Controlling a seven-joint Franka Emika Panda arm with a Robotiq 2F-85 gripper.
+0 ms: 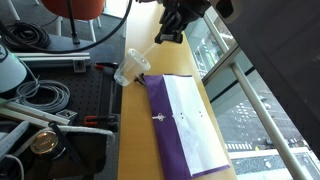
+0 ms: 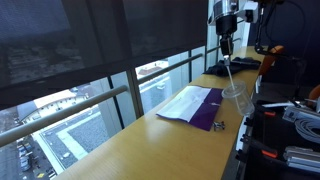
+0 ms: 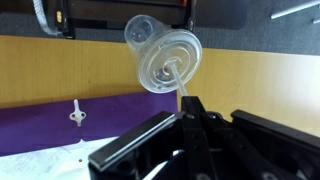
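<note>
A clear plastic cup (image 3: 160, 50) with a clear lid (image 3: 168, 62) is near the table's edge in the wrist view. Out of the lid a pale straw (image 3: 177, 78) runs up to my gripper, which is shut on the straw's upper end. From the side, the gripper (image 2: 226, 56) is above the cup (image 2: 238, 97), with the straw (image 2: 229, 70) slanting between them. The cup (image 1: 130, 68) looks tilted in exterior view 1; whether its base touches the table cannot be told.
A purple folder (image 1: 165, 132) with white paper (image 1: 192, 120) on it lies beside the cup, a small metal fitting (image 3: 77, 113) on its purple strip. Black equipment with cables (image 1: 42, 95) borders the table on the cup's other side. Wooden tabletop (image 2: 150, 145) extends clear toward the windows.
</note>
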